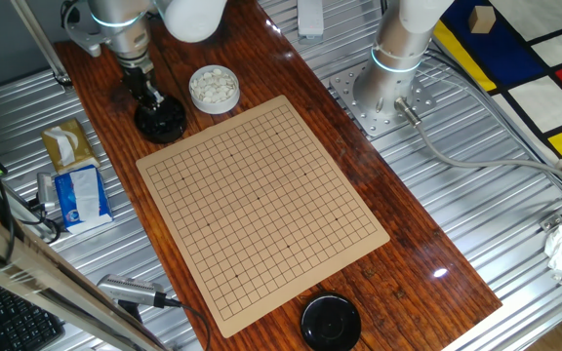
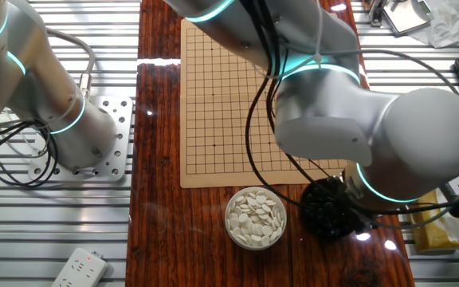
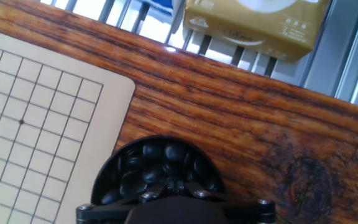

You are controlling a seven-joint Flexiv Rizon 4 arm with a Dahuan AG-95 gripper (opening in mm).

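Observation:
My gripper (image 1: 156,101) points down at the bowl of black stones (image 1: 169,127), its tips at or just above the contents. In the wrist view the dark fingertips (image 3: 179,185) overlap the black stones (image 3: 157,152), so how far the gripper's fingers stand apart and anything held between cannot be made out. A white bowl (image 1: 214,90) full of white stones (image 2: 255,217) stands beside the black one. The square grid board (image 1: 261,210) carries no stones where it shows. In exterior view 2 my arm covers part of the board and hides the gripper.
A round black dish or lid (image 1: 330,323) sits beyond the middle of the board's far edge from the bowls. Tissue packs, one gold (image 1: 69,146) and one blue (image 1: 84,198), lie off the wooden table's (image 1: 413,249) edge. Black cables (image 2: 253,131) hang along my arm.

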